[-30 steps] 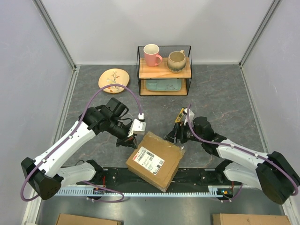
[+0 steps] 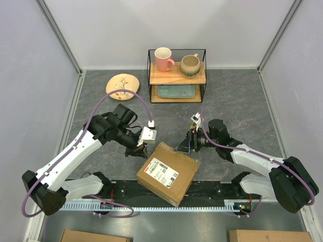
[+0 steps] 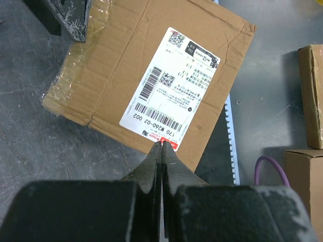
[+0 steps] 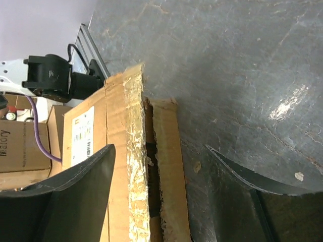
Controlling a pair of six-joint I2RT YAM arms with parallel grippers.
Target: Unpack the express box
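The cardboard express box point(image 2: 164, 176) with a white shipping label lies angled at the table's front edge. My left gripper is shut, nothing visible between its fingers, at the box's upper-left side beside the label. My right gripper point(image 2: 187, 143) is over the box's taped upper edge; in the right wrist view its fingers point(image 4: 75, 201) stand apart around the taped edge point(image 4: 136, 166), with a narrow gap between the cardboard flaps beside the tape. Whether they touch the cardboard is unclear.
A rack point(image 2: 176, 80) with two mugs and a green tray stands at the back, with a patterned plate point(image 2: 122, 85) to its left. More cardboard boxes point(image 2: 267, 236) lie below the front edge. The back right of the table is clear.
My right gripper has shifted slightly over the past second, lifting away and returning toward the box's taped edge. The left gripper and box look nearly unchanged.
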